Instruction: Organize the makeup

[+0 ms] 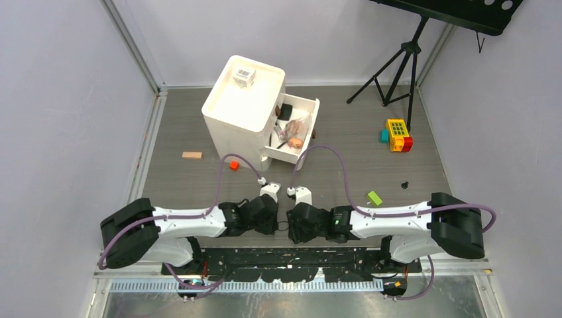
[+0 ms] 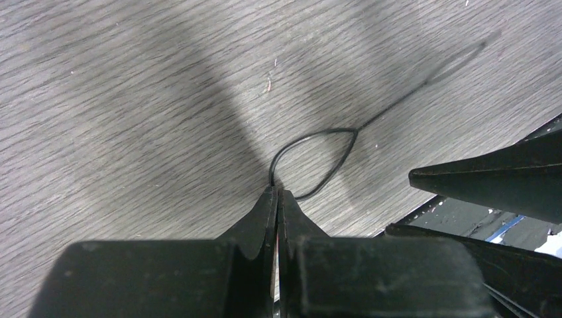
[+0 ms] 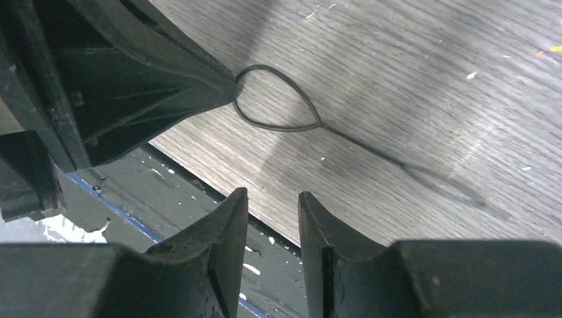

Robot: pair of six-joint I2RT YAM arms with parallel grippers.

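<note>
A thin black looped cord [image 2: 341,159] hangs from my left gripper just above the grey table near its front edge. In the left wrist view my left gripper is shut at one end of the loop, apparently on the cord. My right gripper is part open just beside the cord, nothing between its fingers. A white organizer [image 1: 228,119] stands at the back with its drawer [image 1: 291,154] open, holding a black item and small beauty items.
An orange block [image 1: 234,165], a wooden piece [image 1: 192,155], a toy cluster [image 1: 397,136], a green block [image 1: 374,197] and a small dark object [image 1: 404,185] lie around. A black stand [image 1: 411,46] is at back right.
</note>
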